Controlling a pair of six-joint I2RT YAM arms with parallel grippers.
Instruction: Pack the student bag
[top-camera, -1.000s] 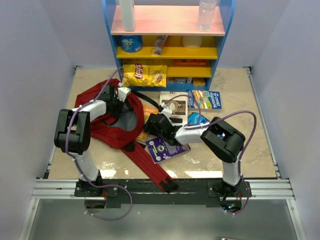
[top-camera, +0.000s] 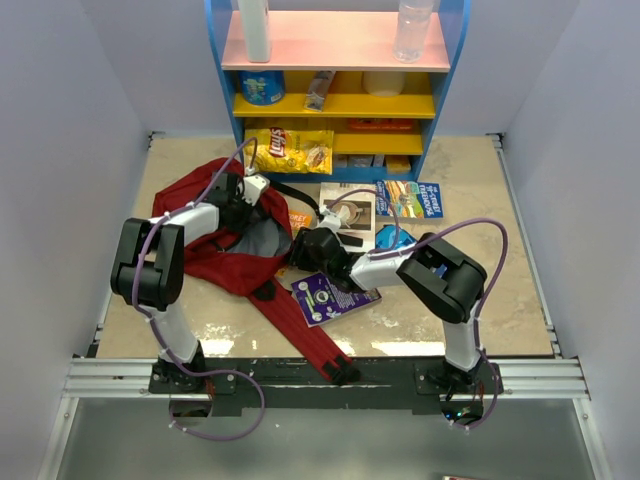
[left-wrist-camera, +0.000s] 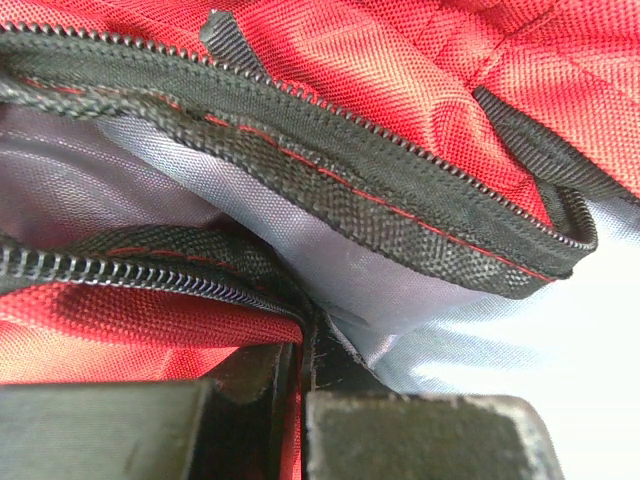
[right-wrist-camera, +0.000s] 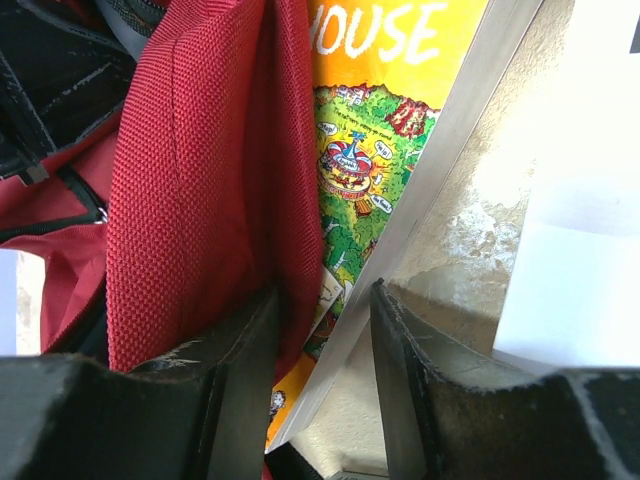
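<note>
The red bag (top-camera: 270, 228) lies on the left of the table with its zipped mouth spread and the grey lining (left-wrist-camera: 400, 250) showing. My left gripper is shut on the zipper edge (left-wrist-camera: 270, 295) of that mouth. Against the bag's right side rests a treehouse book (right-wrist-camera: 362, 170) with an orange and green cover, partly under the red cloth. My right gripper is part open around the book's lower end; one finger (right-wrist-camera: 240, 360) presses by the bag's cloth, the other (right-wrist-camera: 395, 370) stands past the book's pale edge.
A purple book (top-camera: 325, 300) lies beneath the right arm. Near it are a white-covered book (top-camera: 350, 205), a blue item (top-camera: 395, 238) and a colourful book (top-camera: 412, 200). A red strap (top-camera: 300, 330) runs to the front edge. The shelf (top-camera: 335, 105) stands behind.
The bag's mouth has shifted slightly right, covering more of that book; the left gripper moved a little right.
</note>
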